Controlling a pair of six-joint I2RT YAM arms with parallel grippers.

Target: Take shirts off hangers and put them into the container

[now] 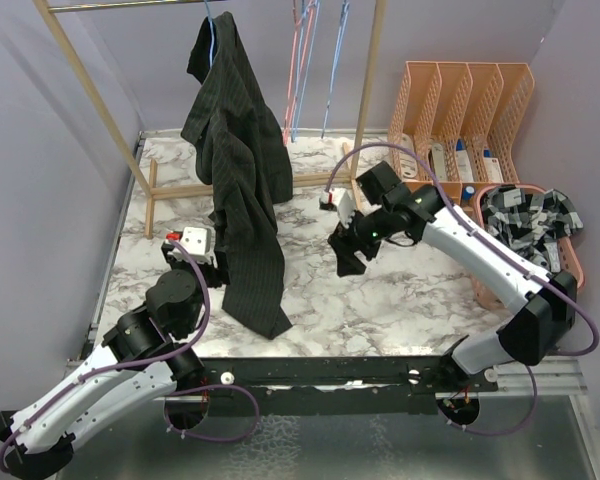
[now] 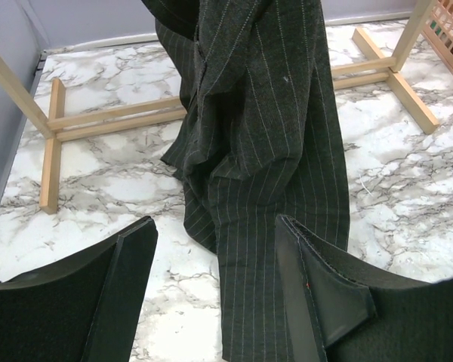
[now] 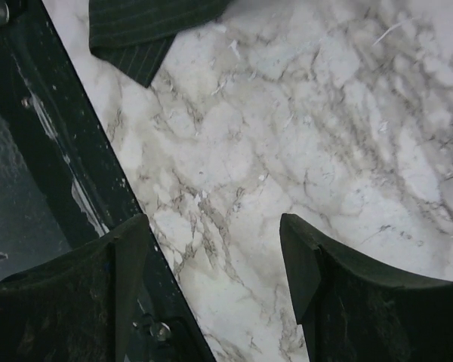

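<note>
A dark pinstriped shirt [image 1: 235, 130] hangs from a blue hanger [image 1: 211, 38] on the wooden rack, its lower part draped onto the table; the shirt [image 2: 260, 105] fills the middle of the left wrist view. My left gripper [image 1: 195, 255] is open beside the lower shirt at the left, its fingers [image 2: 113, 294] apart with no cloth gripped. My right gripper [image 1: 348, 250] stands open over the bare table, right of the shirt. In the right wrist view a corner of dark cloth [image 3: 143, 38] shows at the top left, beyond the fingers.
Rack feet [image 1: 150, 205] stand on the marble table [image 1: 380, 310]. At the right are a pink divided organizer [image 1: 420, 100] and a basket [image 1: 565, 260] with clothes. Spare hangers [image 1: 335, 60] hang right of the shirt. The table's front middle is clear.
</note>
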